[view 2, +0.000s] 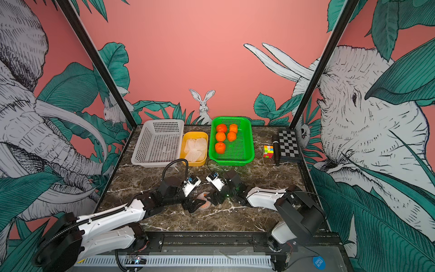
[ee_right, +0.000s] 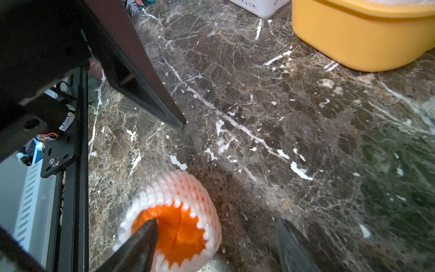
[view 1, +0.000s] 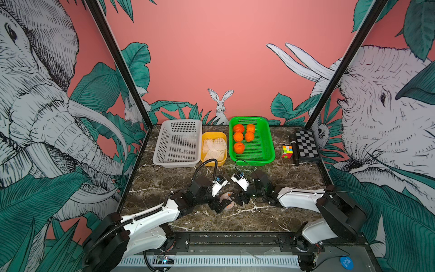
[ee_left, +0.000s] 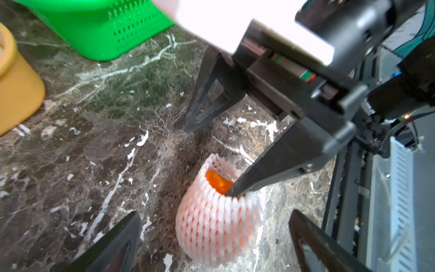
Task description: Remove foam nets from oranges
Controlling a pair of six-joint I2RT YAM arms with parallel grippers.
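Observation:
One orange wrapped in a pink-white foam net sits on the dark marble table, its orange skin showing through the net's open end. In the left wrist view my left gripper is open, with a finger on either side of the netted orange and gaps to both. My right gripper is part open; one of its fingers reaches into the net's mouth over the orange, while the other stands outside, clear of the net. Bare oranges rest in the green basket.
A yellow bin behind the arms holds removed foam nets. To its left stands an empty light grey basket. A coloured cube, a black cylinder and a checkered board lie at the right.

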